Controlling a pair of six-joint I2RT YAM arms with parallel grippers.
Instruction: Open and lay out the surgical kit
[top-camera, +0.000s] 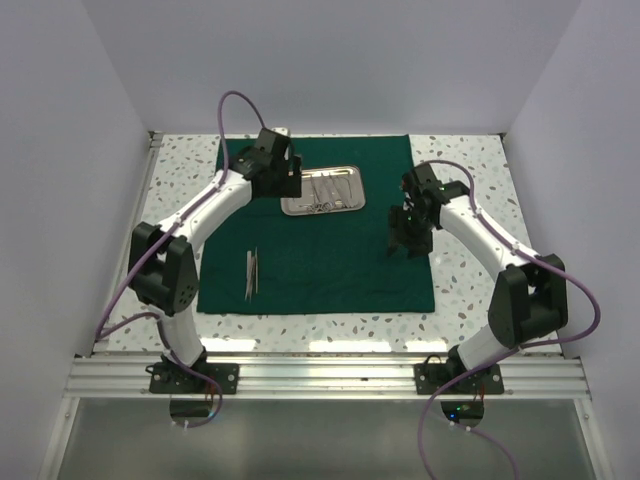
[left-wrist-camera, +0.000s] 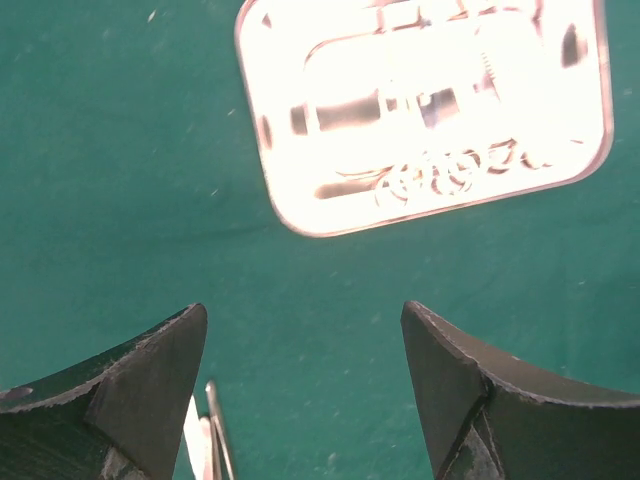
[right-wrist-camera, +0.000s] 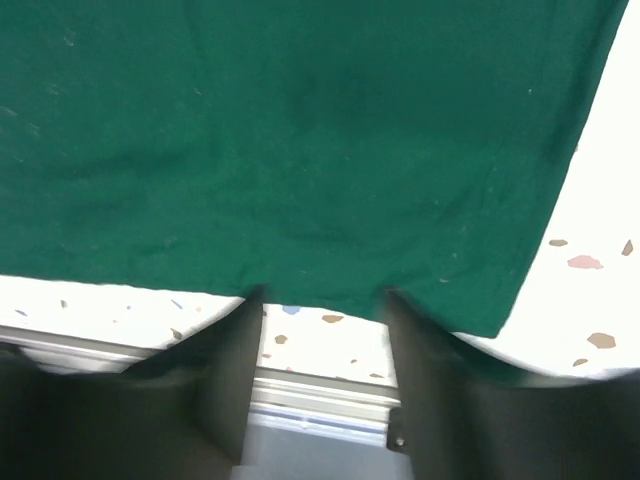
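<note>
A silver tray (top-camera: 355, 203) (left-wrist-camera: 284, 205) with several scissor-like steel instruments (top-camera: 328, 205) (left-wrist-camera: 450, 175) rests on the green cloth (top-camera: 320, 260) (right-wrist-camera: 330, 180). A few slender instruments (top-camera: 250, 275) (left-wrist-camera: 220, 430) lie loose at the cloth's left. My left gripper (top-camera: 291, 170) hangs above the tray's left end, fingers apart and empty. My right gripper (top-camera: 408, 242) is over the cloth's right side, open, nothing between its blurred fingers.
Speckled white table (top-camera: 470, 165) (right-wrist-camera: 590, 280) surrounds the cloth, with a metal rail along the front. The middle and front of the cloth are mostly clear.
</note>
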